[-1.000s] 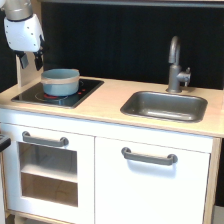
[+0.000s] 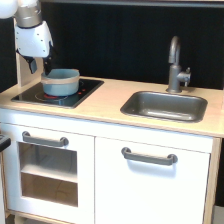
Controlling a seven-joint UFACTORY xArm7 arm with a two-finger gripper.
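Observation:
A grey-blue pot (image 2: 62,84) stands upright on the black cooktop (image 2: 90,88) at the left of the toy kitchen's counter. My white arm reaches in from the upper left, and its dark gripper (image 2: 41,67) hangs beside the pot's left rim, slightly above it. The fingers are small and dark against a dark background, so whether they are open or shut, or touch the rim, cannot be made out. The pot's inside is mostly hidden from this angle.
A steel sink (image 2: 165,94) with a grey faucet (image 2: 176,65) lies to the right. Bare wooden counter (image 2: 108,103) separates it from the cooktop. Below are a white cabinet door (image 2: 150,190) and an oven front with a grey handle (image 2: 46,140).
My gripper has shifted right and a little lower, closer to the pot's left rim. The pot looks unmoved.

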